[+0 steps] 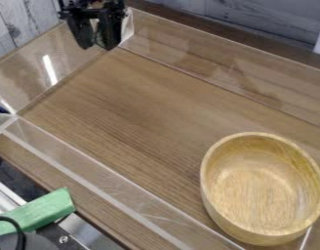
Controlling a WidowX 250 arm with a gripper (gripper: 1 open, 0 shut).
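Note:
My gripper (95, 29) is at the top left, a dark, blurred shape over the far left corner of the wooden surface; whether it is open or shut, or has anything between its fingers, is unclear. A round wooden bowl (260, 184) sits at the lower right, well apart from the gripper.
The wooden surface (137, 117) is bare in the middle, with clear panels along its edges. A green object (39, 212) lies outside at the lower left, near dark cables. A white panelled wall stands at the back.

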